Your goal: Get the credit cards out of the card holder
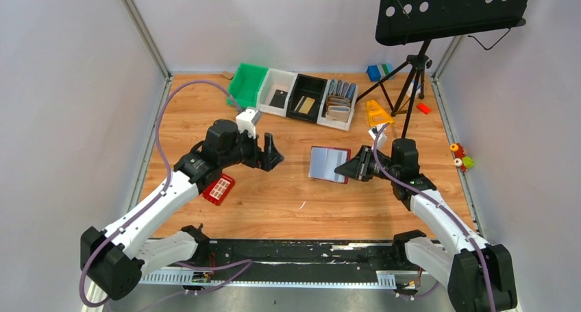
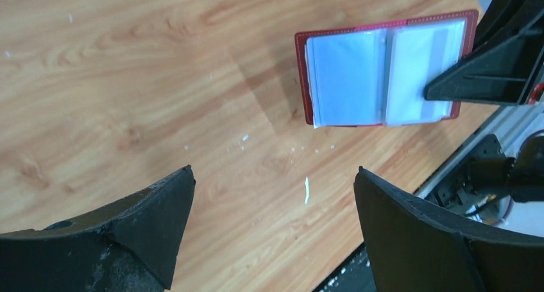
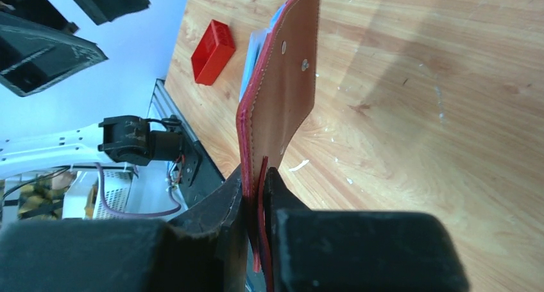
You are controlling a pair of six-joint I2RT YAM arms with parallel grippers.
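The card holder [image 1: 327, 162], red-edged with clear sleeves, is held open above the middle of the table by my right gripper [image 1: 351, 166], shut on its right edge. In the right wrist view its brown leather back [image 3: 282, 93] rises from between the fingers. My left gripper [image 1: 268, 154] stands open with nothing between its fingers, left of the holder; in the left wrist view the holder's sleeves [image 2: 346, 77] face it at upper right.
A red box [image 1: 218, 188] lies at front left. A row of bins [image 1: 248, 82] stands along the back, a gold card in the black one. A music stand [image 1: 452, 10] occupies the back right, beside a yellow piece [image 1: 378, 113]. The middle left is under my left arm.
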